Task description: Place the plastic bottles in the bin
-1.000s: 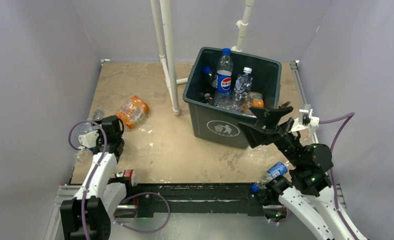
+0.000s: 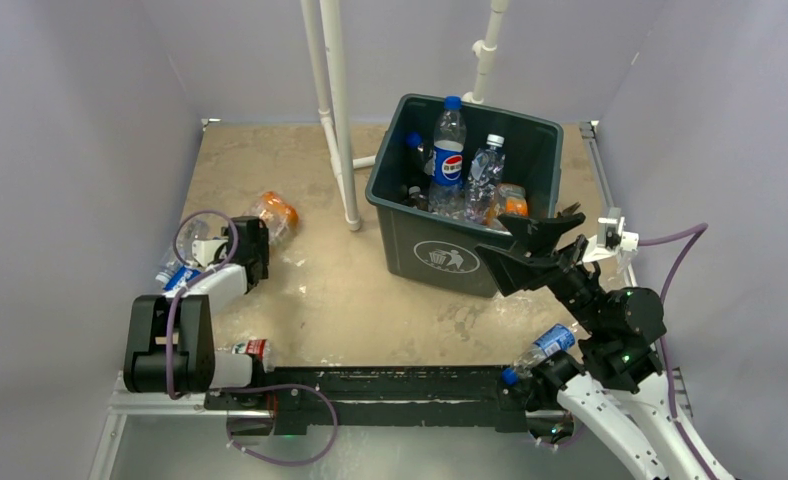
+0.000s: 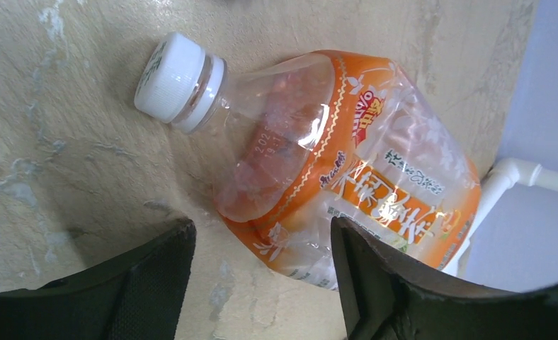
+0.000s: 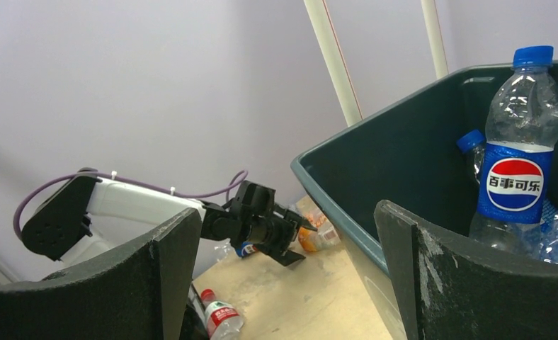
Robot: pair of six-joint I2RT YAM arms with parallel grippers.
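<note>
A crushed orange-label bottle point(image 2: 277, 213) lies on the board at left; in the left wrist view its label point(image 3: 375, 191) and white cap point(image 3: 170, 78) show between and beyond the fingertips of my left gripper, which stands open with nothing held. My right gripper is open, above the bin's near right corner. The bin point(image 2: 430, 255) holds several bottles, including a tall Pepsi bottle point(image 4: 520, 177).
Blue-label bottles point(image 2: 180, 275) lie at the left edge, a red-label bottle point(image 2: 252, 350) at front left, another blue-label bottle point(image 2: 550, 343) at front right. White pipes point(image 2: 335, 120) stand behind. The board's middle is clear.
My left arm has moved toward the back and right, closer to the orange-label bottle. The right arm and the bin look unchanged.
</note>
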